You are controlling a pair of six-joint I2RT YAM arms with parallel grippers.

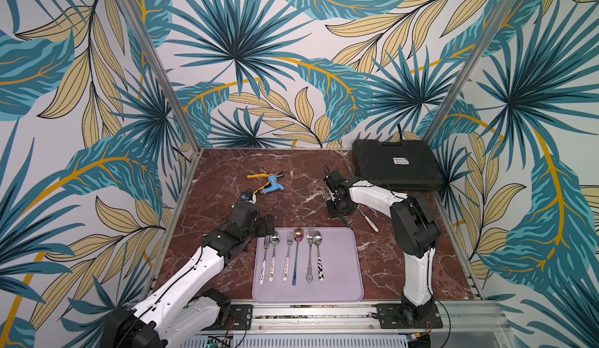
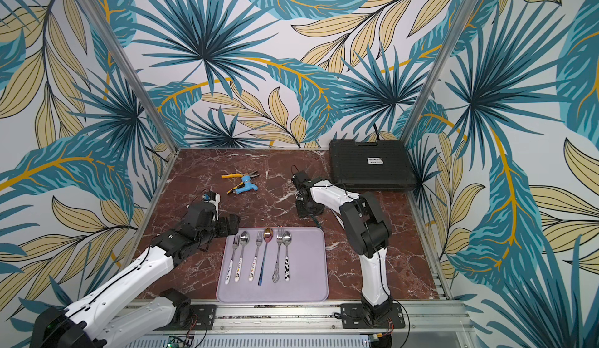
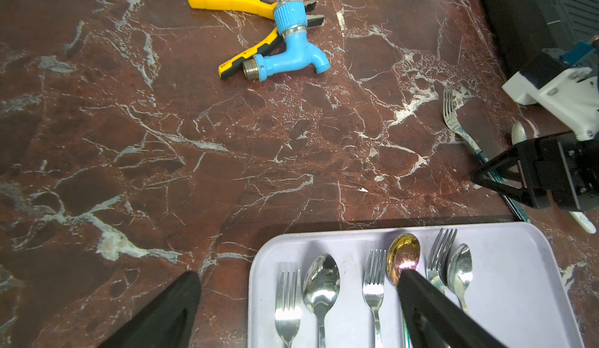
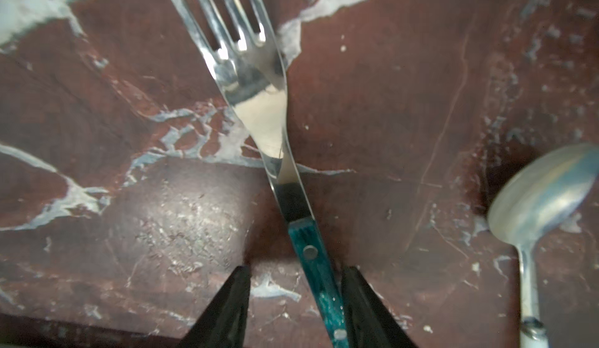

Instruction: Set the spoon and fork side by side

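Observation:
A fork with a dark green handle [image 4: 318, 273] lies on the red marble table, its steel tines pointing away. My right gripper is low over that handle, fingers partly open on either side. The right finger [image 4: 362, 304] is against or very close to the handle; a gap shows on the other side. To the right lies a spoon [image 4: 542, 192] with a pale handle, apart from the fork and at a different angle. The gripper hides part of the fork [image 3: 458, 123] in the left wrist view. My left gripper is open and empty near the tray's far-left corner.
A lilac tray [image 1: 343, 267] at the front holds several forks and spoons in pairs. Yellow-handled pliers [image 3: 231, 2] and a blue tap [image 3: 293, 51] lie at the back left. A black case [image 1: 396, 164] stands at the back right. The table's middle is bare.

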